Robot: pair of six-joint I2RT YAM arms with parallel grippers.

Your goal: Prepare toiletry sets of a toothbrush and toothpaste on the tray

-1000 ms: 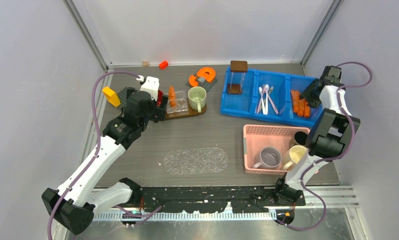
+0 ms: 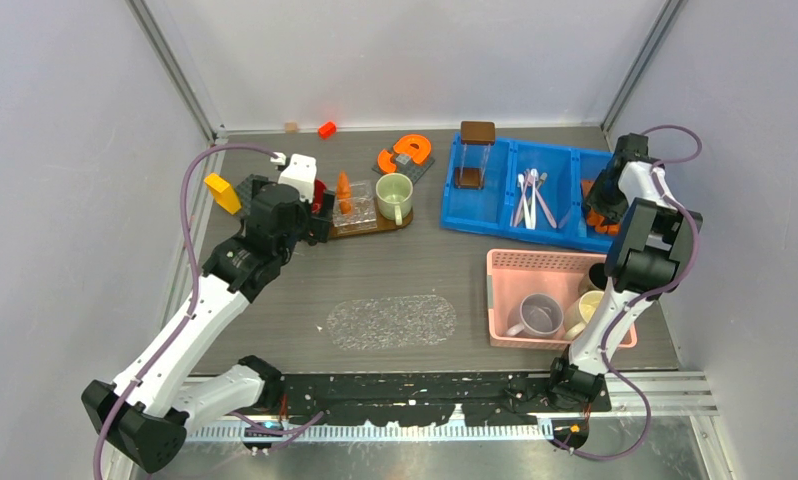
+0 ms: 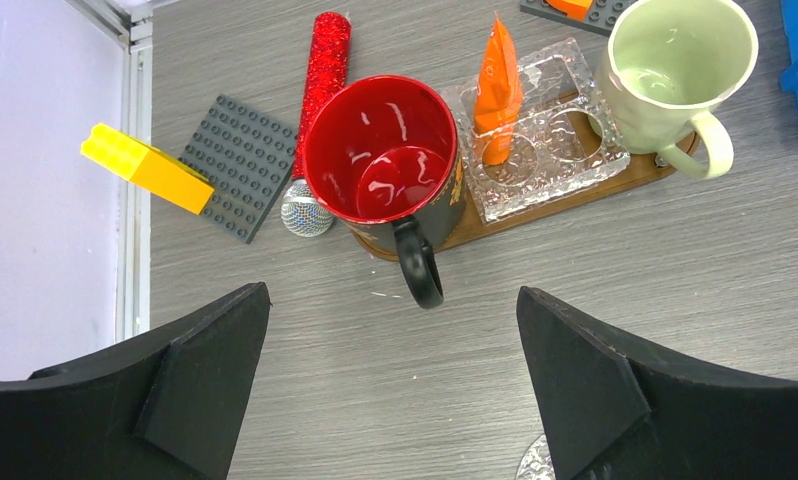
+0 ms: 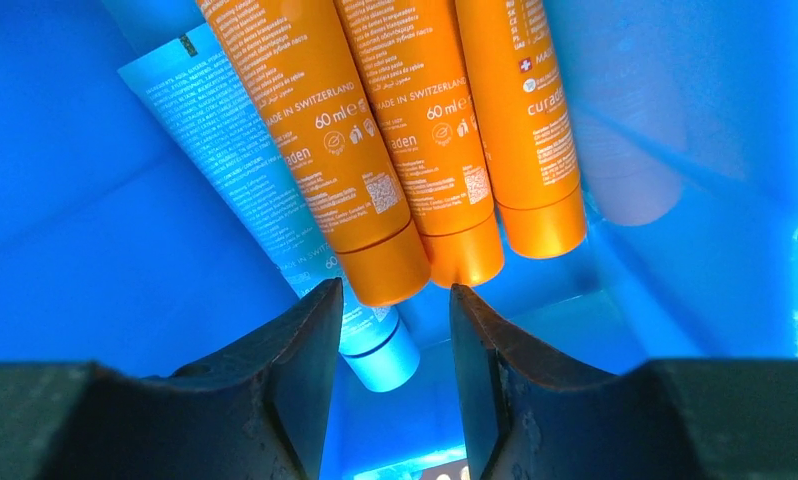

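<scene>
In the blue tray (image 2: 457, 215), toothbrushes (image 2: 531, 200) lie in the middle compartment. The right compartment holds several orange toothpaste tubes (image 4: 415, 130) and a light blue tube (image 4: 245, 170). My right gripper is open over these tubes, its fingertips by the lower caps, nothing held. My left gripper is open and empty, near a red-lined black mug (image 3: 375, 160) on a wooden board with a clear holder (image 3: 535, 190) and an orange object in it.
A pink basket (image 2: 505, 270) with mugs stands in front of the tray. A green mug (image 2: 394, 195), yellow block (image 3: 145, 165) and red microphone (image 3: 320, 70) are at left and back. The table's middle front, with a speckled oval patch (image 2: 390, 322), is clear.
My right arm has moved leftward over the toothpaste compartment. The left arm has not visibly moved.
</scene>
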